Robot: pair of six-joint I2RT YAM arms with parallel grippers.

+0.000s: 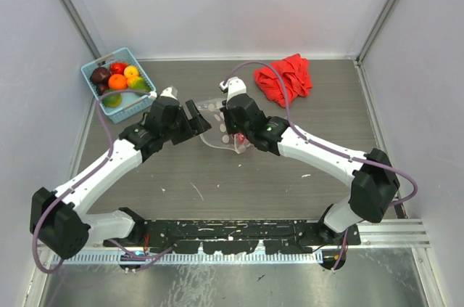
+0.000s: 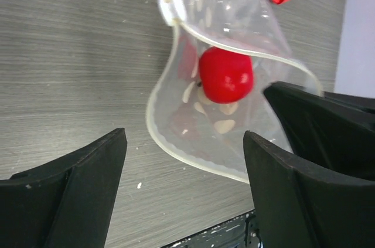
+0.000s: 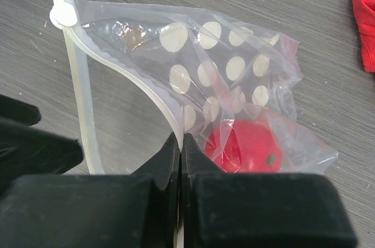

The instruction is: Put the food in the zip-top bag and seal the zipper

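Observation:
A clear zip top bag (image 1: 214, 117) with pale oval spots lies at mid-table, its mouth spread wide. Inside it rests a round red food item, also visible through the plastic in the right wrist view as a red food item (image 3: 243, 147). The white zipper slider (image 3: 63, 14) sits at one end of the bag's rim. My right gripper is shut on the rim of the bag. Just left of the mouth, my left gripper stands open with nothing between its fingers.
A light blue basket (image 1: 125, 109) of several fruits and vegetables stands at the back left. A crumpled red cloth (image 1: 284, 80) lies at the back right. The front of the table is clear.

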